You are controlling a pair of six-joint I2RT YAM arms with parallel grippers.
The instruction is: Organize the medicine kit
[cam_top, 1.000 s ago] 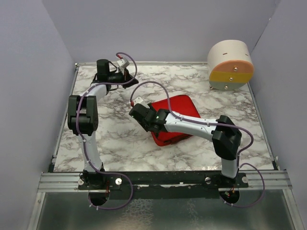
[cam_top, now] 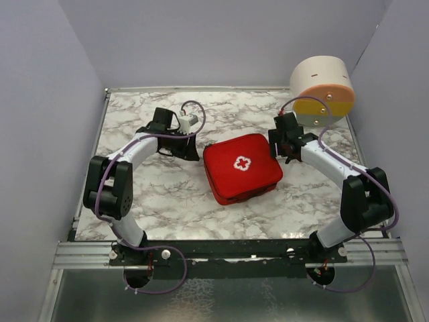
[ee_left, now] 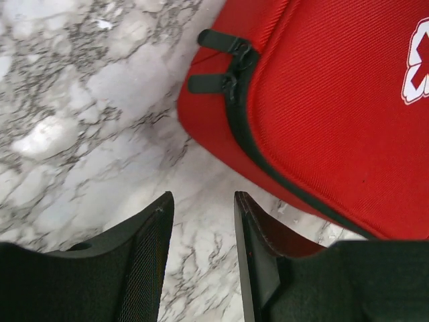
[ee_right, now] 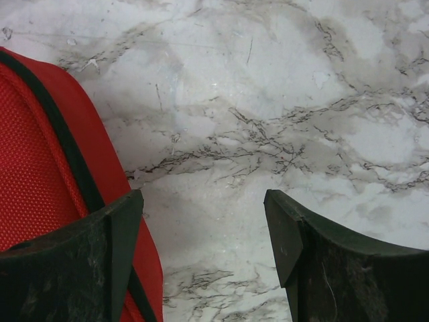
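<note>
The red medicine kit with a white cross lies closed on the marble table. My left gripper is at its left side; in the left wrist view its open fingers are below the corner with two black zipper pulls. My right gripper is at the kit's back right corner; in the right wrist view its open fingers hang beside the kit's edge, nothing seen held.
A cream rounded box with orange and yellow fronts stands at the back right. Bare table surrounds the kit. Grey walls bound the sides and back.
My right arm has swung from over the kit's left part to its right side. My left arm has come from the back left down toward the kit. The kit looks unmoved.
</note>
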